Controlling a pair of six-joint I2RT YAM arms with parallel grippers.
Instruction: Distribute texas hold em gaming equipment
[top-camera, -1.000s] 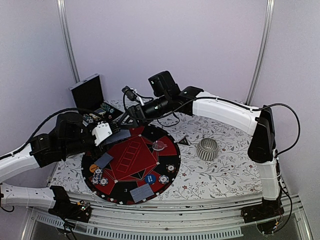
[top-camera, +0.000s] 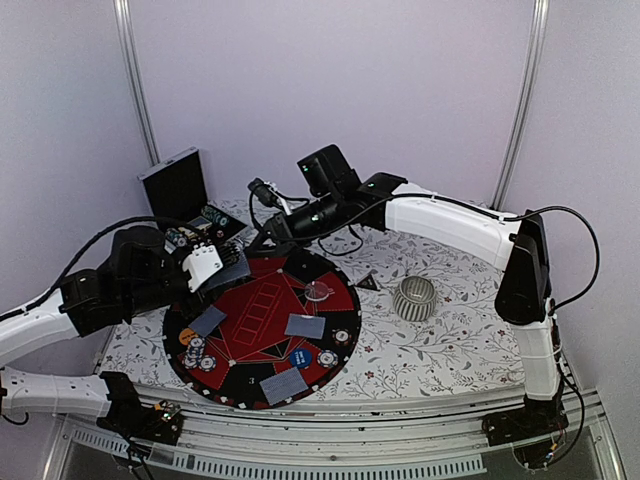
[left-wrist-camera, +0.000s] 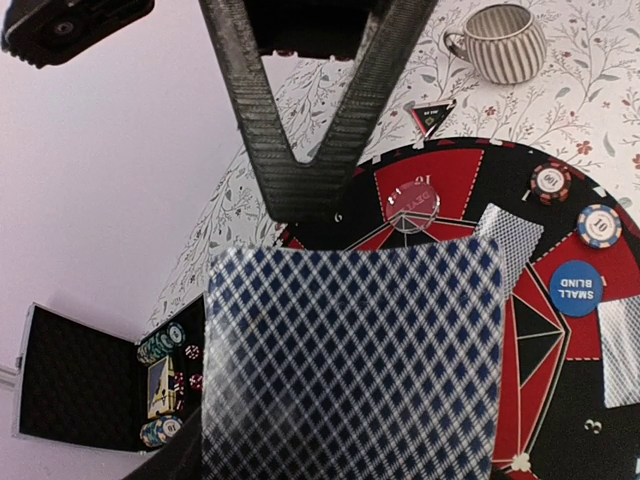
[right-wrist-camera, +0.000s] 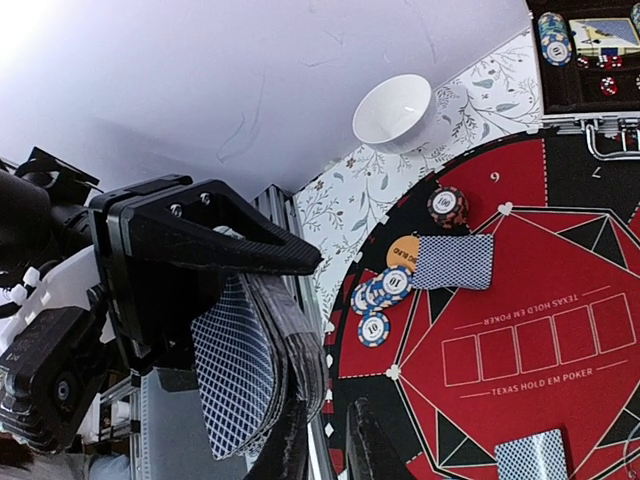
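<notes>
A deck of blue-checked cards (left-wrist-camera: 350, 360) is held by my left gripper, which hangs over the left part of the round poker mat (top-camera: 240, 310). One outer card flares away from the stack. My right gripper is close beside the deck; one of its fingers (left-wrist-camera: 310, 185) crosses the upper part of the left wrist view. No card shows in it, and how far its fingers stand apart is unclear. Cards lie face down on the mat: one mid-right (top-camera: 304, 326), one at the front (top-camera: 284, 386) and one at left (top-camera: 208, 320).
Chips and the blue small blind disc (left-wrist-camera: 576, 288) rest round the mat. A clear dealer disc (top-camera: 318, 291) sits on it. The open chip case (top-camera: 175, 188) stands back left, a ribbed cup (top-camera: 414, 298) on the right. Between cup and mat lies a small triangle marker (top-camera: 368, 282).
A card now lies on the mat's mid-right, where earlier top views show bare mat. The right gripper has shifted slightly to the right by the deck. The left arm is almost still.
</notes>
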